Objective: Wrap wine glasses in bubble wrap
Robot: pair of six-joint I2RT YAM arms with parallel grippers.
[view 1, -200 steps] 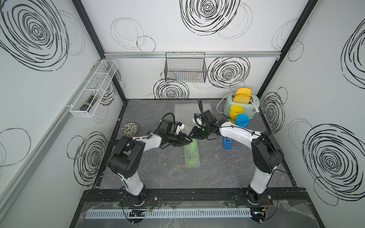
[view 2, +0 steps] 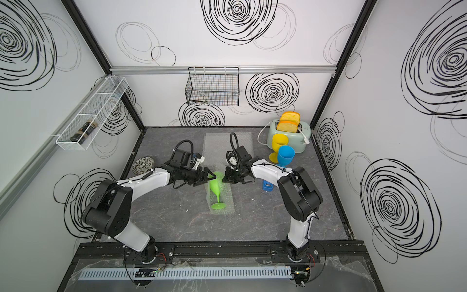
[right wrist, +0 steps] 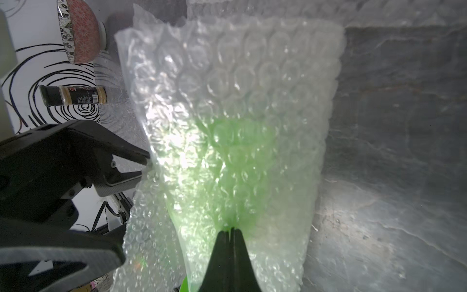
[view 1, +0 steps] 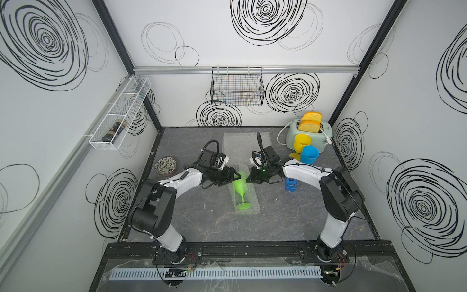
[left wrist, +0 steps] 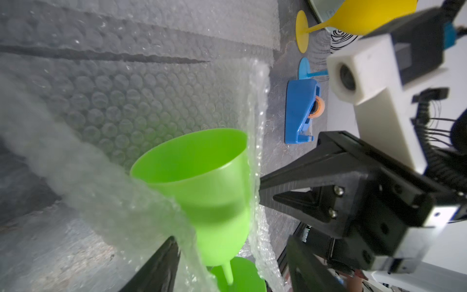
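A green wine glass (view 1: 239, 187) lies on its side on a bubble wrap sheet (view 1: 253, 206) at the table's middle. In the left wrist view its bowl (left wrist: 204, 199) shows between raised wrap edges. The right wrist view sees green through a layer of wrap (right wrist: 291, 73). My left gripper (view 1: 233, 175) is open at the left of the glass, above the wrap. My right gripper is shut at the wrap on the other side, with nothing clear between its fingertips.
Yellow (view 1: 302, 141) and blue (view 1: 309, 154) glasses stand before the toaster (view 1: 321, 136) at back right, near a blue tape dispenser (view 1: 291, 184). A patterned bowl (view 1: 166, 165) sits at left. Another wrap sheet (view 1: 245, 141) lies behind; the front table is clear.
Both grippers have drawn slightly apart, the left one moving left and the right one slightly down. The green glass, earlier veiled by wrap, now shows plainly from above.
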